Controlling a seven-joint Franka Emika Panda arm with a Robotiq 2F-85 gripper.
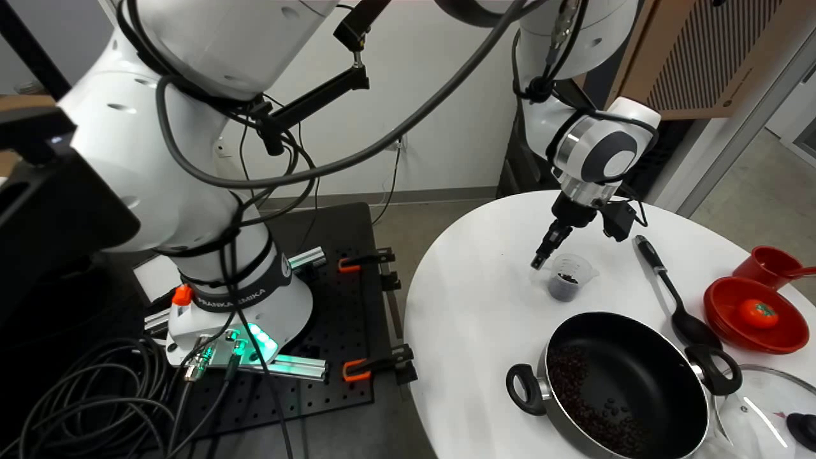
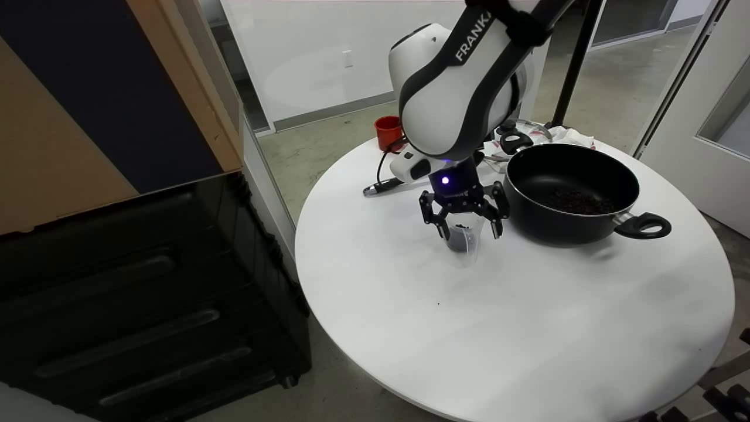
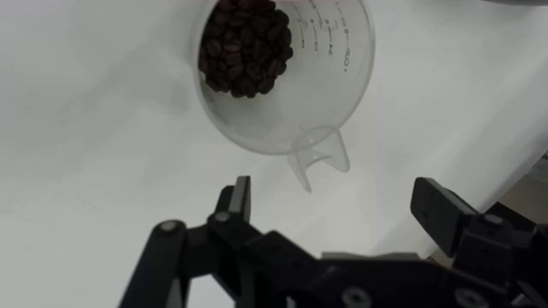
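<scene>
A clear measuring cup [image 3: 287, 113] with dark beans [image 3: 246, 51] inside stands on the white table. The beans appear gathered toward one side in the wrist view; whether the cup leans slightly I cannot tell. Its small spout-like clear tab [image 3: 321, 151] points toward my gripper, which is open and has only bare table between its fingers. In exterior view 1 the gripper [image 1: 540, 261] is tilted down just beside the cup [image 1: 567, 282]. From exterior view 2 the gripper's fingers [image 2: 497, 228] only appear to be on either side of the cup [image 2: 460, 239], at about rim height.
A black pot [image 1: 635, 367] with more beans on its bottom sits close to the cup. Past it are a black spoon [image 1: 684, 321], a red bowl [image 1: 719, 321] holding a tomato [image 1: 757, 312], a red cup [image 1: 761, 268] and a glass lid [image 1: 757, 428]. Much of the table [image 2: 520, 337] is bare.
</scene>
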